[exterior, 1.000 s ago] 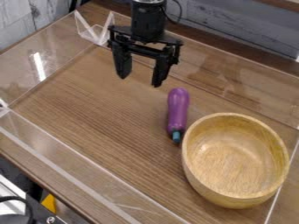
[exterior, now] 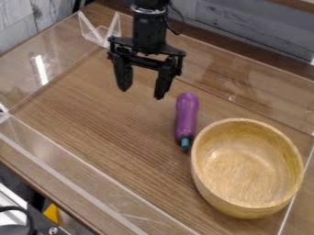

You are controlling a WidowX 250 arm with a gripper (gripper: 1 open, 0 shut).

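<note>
My black gripper (exterior: pixel 143 83) hangs over the upper middle of the wooden table, its two fingers spread wide with nothing between them. Below and to its right lies a purple eggplant (exterior: pixel 186 113) with a teal tip at its lower end. A pale yellow bowl (exterior: pixel 245 168) fills the lower right, just beside the eggplant's lower end.
The wooden table (exterior: pixel 92 133) is bare on the left and middle. A clear plastic item (exterior: pixel 101 27) is at the upper left behind the arm. A wall runs along the back, and a cable shows at the bottom left corner.
</note>
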